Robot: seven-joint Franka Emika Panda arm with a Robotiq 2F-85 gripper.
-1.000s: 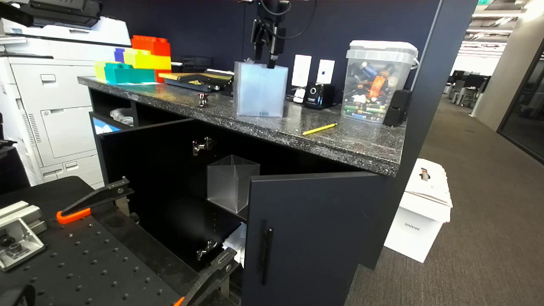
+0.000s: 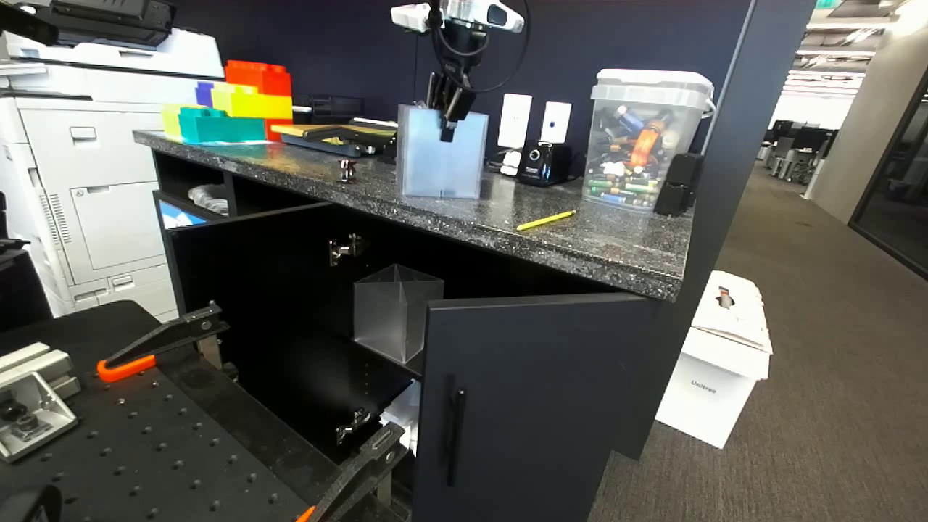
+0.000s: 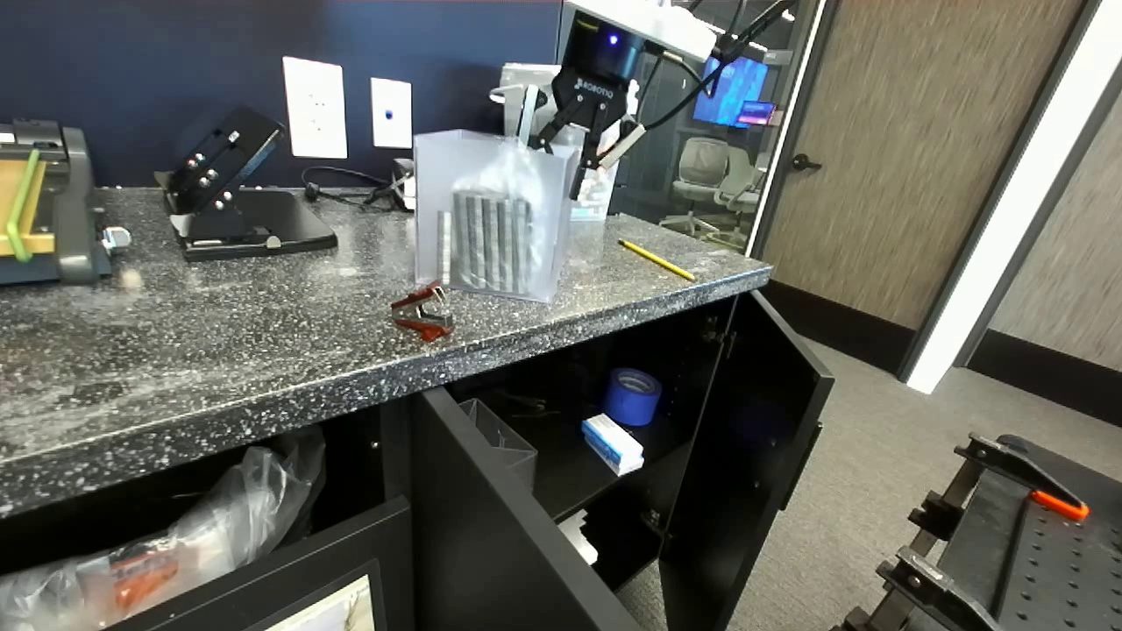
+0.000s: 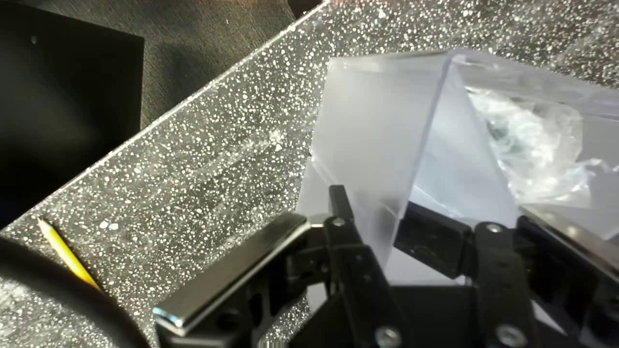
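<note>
A frosted clear box (image 2: 441,156) stands upright on the speckled counter, open at the top. In exterior view 2, dark strips and crumpled clear plastic (image 3: 512,173) show inside it. At its rim is my gripper, pointing down and part open. One fingertip is outside the box wall and the other inside, with the wall's top edge running through the gap. A space shows between the outer finger and the wall; whether the inner finger touches the wall I cannot tell.
A yellow pencil (image 2: 546,220) lies near the counter's front edge; a red staple remover (image 3: 422,311) is beside the box. A tub of batteries (image 2: 639,143) stands at the right end. Below, both cabinet doors (image 2: 531,400) hang open, with another clear bin (image 2: 383,313) inside.
My gripper has come down from just above the box and a little to the left in exterior view 1, onto its rim. The box has shifted very slightly left.
</note>
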